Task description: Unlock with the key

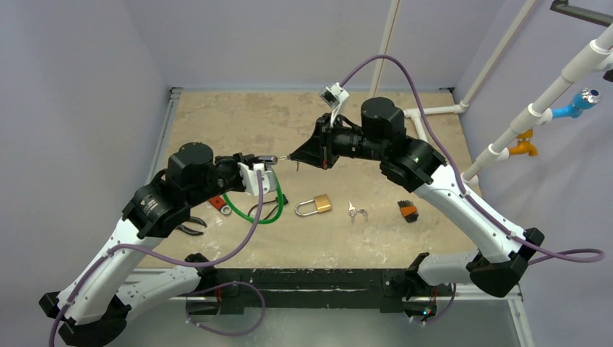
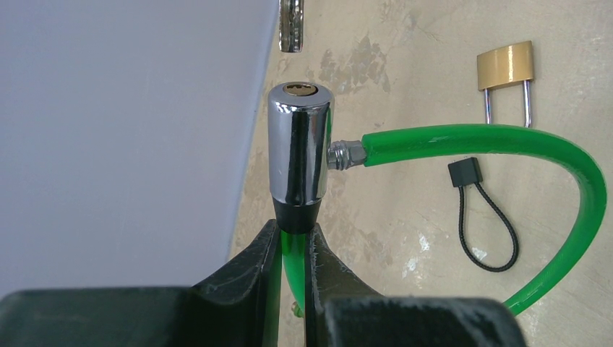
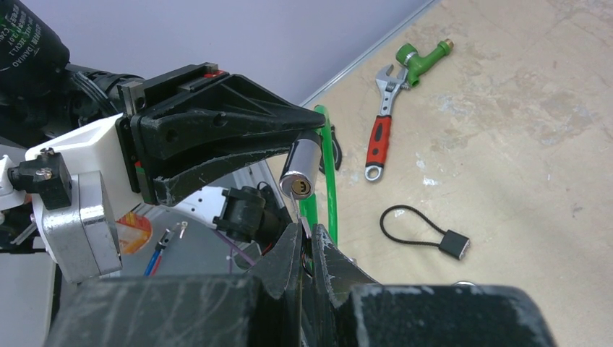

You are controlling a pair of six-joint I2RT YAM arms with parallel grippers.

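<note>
A green cable lock hangs in the air, its chrome cylinder held level by my left gripper, which is shut on it. The brass keyhole faces my right gripper. That gripper is shut on a thin key, whose blade points at the keyhole from a short distance; in the top view the key shows between gripper and cylinder. The green cable loops out from the cylinder's side fitting.
On the board below lie a brass padlock, a black cable loop, a wrench, a green fitting, spare keys and a brush. Pipes with taps line the right wall.
</note>
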